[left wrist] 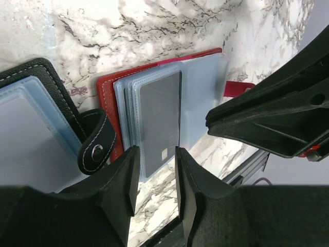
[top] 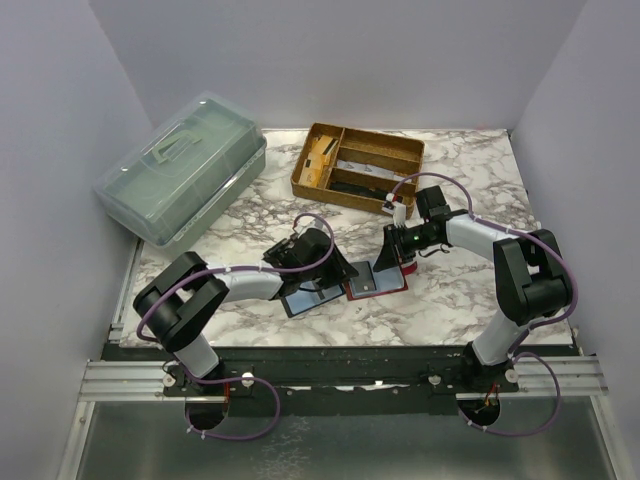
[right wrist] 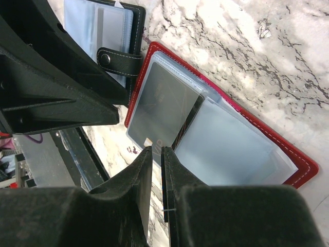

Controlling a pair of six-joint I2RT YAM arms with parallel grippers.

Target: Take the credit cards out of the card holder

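Observation:
A red card holder (top: 390,287) lies open, its clear sleeves stacked on it and a dark card (left wrist: 157,118) showing in the left part. A black card holder (left wrist: 43,134) with clear sleeves and a snap strap lies to its left. My left gripper is over the red holder's left edge, fingers close together; what is between them is unclear. My right gripper hangs over the lower part of the red holder, fingertips a little apart, with nothing seen held between them.
A wooden divided box (top: 360,140) stands at the back, a lidded plastic bin (top: 180,170) at the back left. Marble surface is clear at front left and right.

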